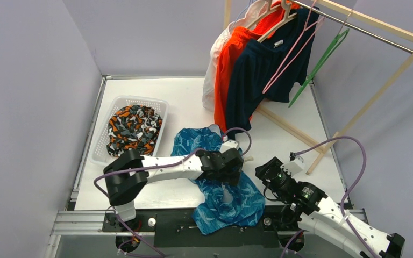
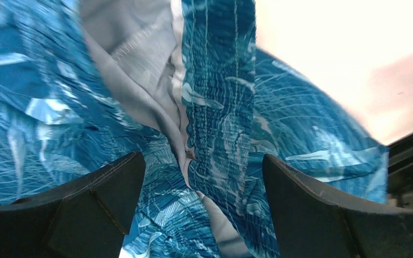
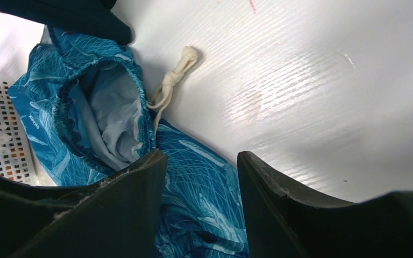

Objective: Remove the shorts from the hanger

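Note:
Blue patterned shorts (image 1: 231, 204) lie crumpled on the table and over its front edge, off any hanger. Their waistband opening and pale drawstring (image 3: 173, 78) show in the right wrist view. Over the shorts, my left gripper is open, with cloth visible below and between its fingers. To their right, my right gripper stands part open above the table, and its fingers (image 3: 145, 183) hold nothing. On the rail hang an empty pink hanger (image 1: 290, 59) and an empty green hanger (image 1: 320, 65).
A white basket (image 1: 165, 107) with patterned cloth (image 1: 134, 129) inside stands at the left. Dark blue shorts (image 1: 255, 70), orange shorts (image 1: 227, 64) and a white garment (image 1: 211, 75) hang at the back. Bare table lies right of the blue shorts.

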